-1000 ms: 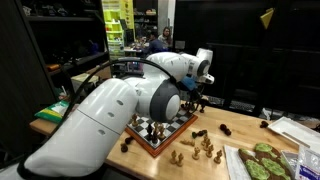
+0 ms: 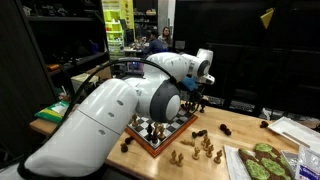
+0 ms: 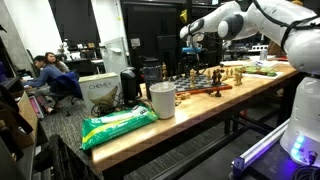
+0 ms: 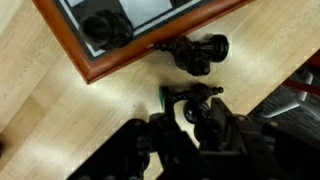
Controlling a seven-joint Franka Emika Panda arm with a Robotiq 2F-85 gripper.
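A brown-rimmed chessboard [image 4: 165, 36] fills the top of the wrist view, with a black chess piece [image 4: 106, 30] standing on a corner square. Just outside the rim, one black piece [image 4: 200, 52] lies on its side on the wooden table. Closer to me lies another dark piece [image 4: 188, 97], its green base facing left. My gripper is over the table right at this second piece; its dark fingers blend with the black pieces, so the gap between them is hard to read. In exterior view 1 the arm hides part of the board [image 2: 150, 146].
Several light chess pieces [image 2: 207, 148] stand on the table near the board. A white tray [image 2: 296, 133] and a green-patterned mat [image 2: 262, 163] occupy the right side. In exterior view 2, a white bucket [image 3: 162, 99] and a green bag [image 3: 118, 124] sit at the near table end.
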